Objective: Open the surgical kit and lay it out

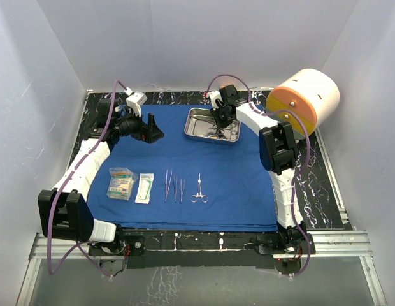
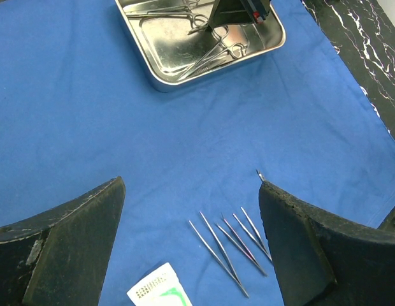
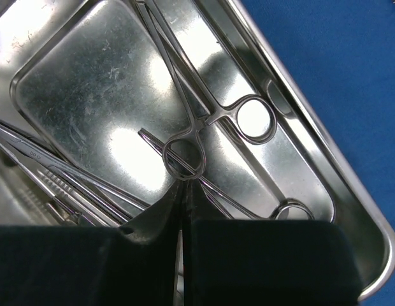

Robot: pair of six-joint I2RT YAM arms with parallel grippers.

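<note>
A steel tray (image 1: 193,134) at the back middle of the cloth holds several scissor-handled instruments and thin tools. In the right wrist view, my right gripper is shut over the tray, its tips at the ring of a scissor-handled instrument (image 3: 201,89); nothing shows clearly between the fingers. More slim tools (image 3: 64,169) lie to the left inside the tray. My left gripper (image 1: 153,129) hangs open and empty over the cloth, left of the tray. On the cloth lie a clamp (image 1: 199,191), several tweezers and slim tools (image 1: 167,185), a white packet (image 1: 144,189) and a bagged bundle (image 1: 122,184).
Blue cloth (image 1: 239,191) covers the dark marbled table, with free room at the front right and between the tray and laid tools. A large cream cylinder with an orange end (image 1: 306,99) stands at the back right. Purple cables run along both arms.
</note>
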